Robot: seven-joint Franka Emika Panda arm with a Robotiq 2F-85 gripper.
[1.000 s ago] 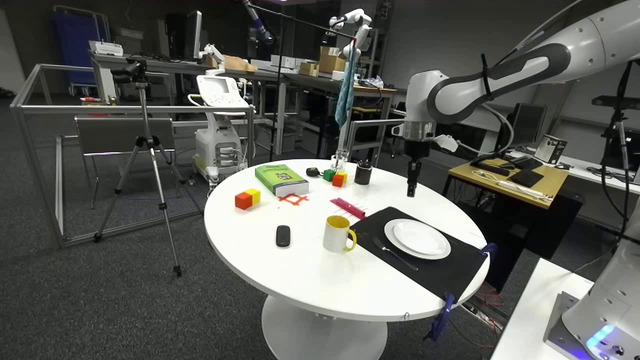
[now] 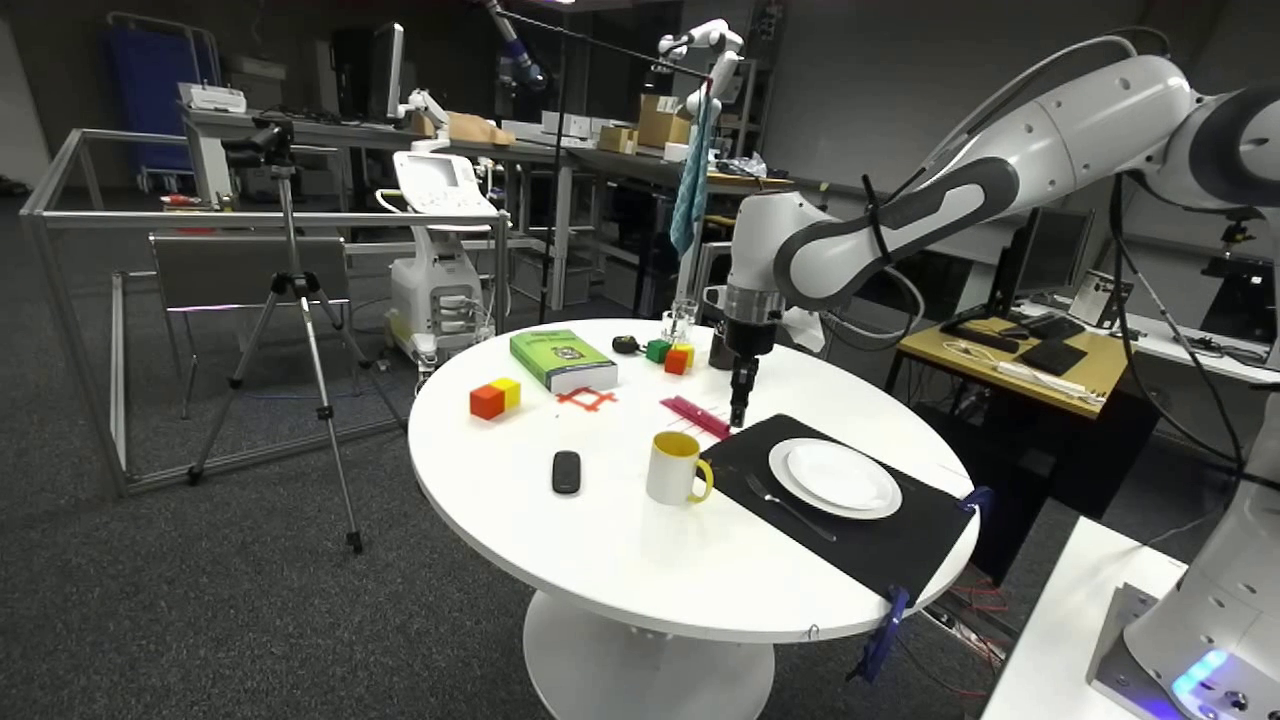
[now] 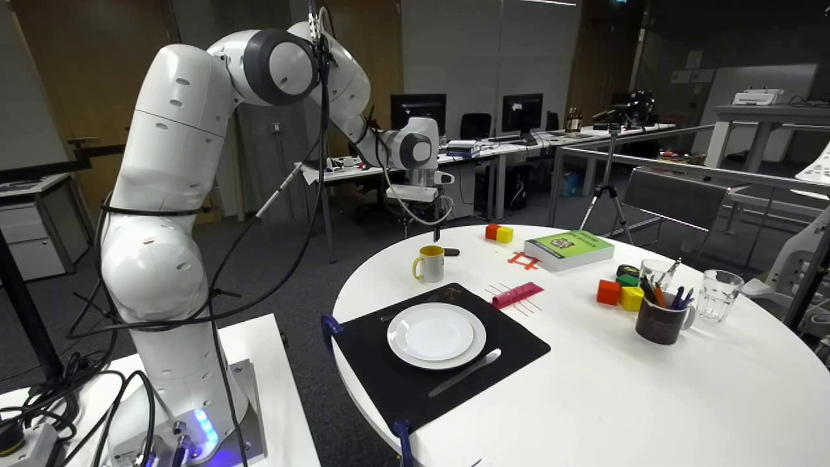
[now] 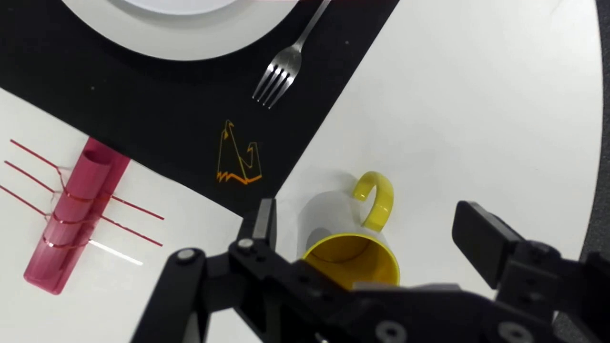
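My gripper stands open in the wrist view, its two dark fingers spread wide with nothing gripped. Between and beyond them appears the white mug (image 4: 324, 214) with a yellow inside and yellow handle; the gripper's body hides part of its rim. In exterior view 1 the gripper (image 2: 740, 410) hangs above the table, and the mug (image 2: 669, 470) stands upright below and left of it in the image. Exterior view 2 shows the mug (image 3: 432, 266) at the corner of the black placemat (image 3: 506, 335), with the gripper (image 3: 437, 232) just above and behind it.
Plates (image 2: 882, 498), a fork (image 2: 786, 506) and a knife (image 3: 464, 373) lie on the mat. Close by are a pink piece with thin sticks (image 4: 77, 217) and a black mouse (image 2: 566, 472). Farther off sit a green book (image 2: 561, 360), coloured blocks and a pen mug (image 3: 661, 323).
In exterior view 1 my arm and gripper have moved left in the image, from over the far right of the table towards the mug. The mug and other table objects have stayed put.
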